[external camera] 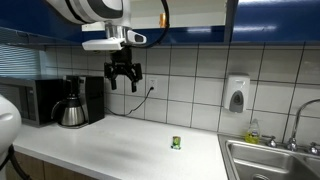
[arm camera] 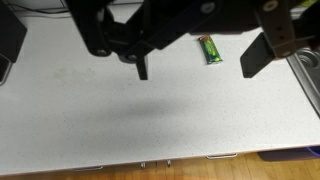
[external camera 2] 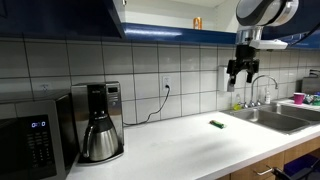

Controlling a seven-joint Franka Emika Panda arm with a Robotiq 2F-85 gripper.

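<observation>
High above the white counter point(external camera: 115, 150), my gripper point(external camera: 121, 84) points downward, well clear of everything on it. In the wrist view the gripper is open, its two dark fingers far apart with only bare counter below the gap. A small green packet point(arm camera: 209, 49) with some red or brown lies on the counter, further back than the gap and not touched. In exterior view 1 the green packet point(external camera: 176, 142) sits right of the counter's middle; exterior view 2 shows the same packet point(external camera 2: 217, 124) near the sink.
A coffee maker point(external camera 2: 101, 130) and a microwave point(external camera 2: 35, 140) fill the left end. At the right is the sink point(external camera: 262, 163), with a yellow-green bottle point(external camera: 254, 130) behind it. An orange item point(external camera: 163, 20) stands on an upper shelf. The middle counter is free.
</observation>
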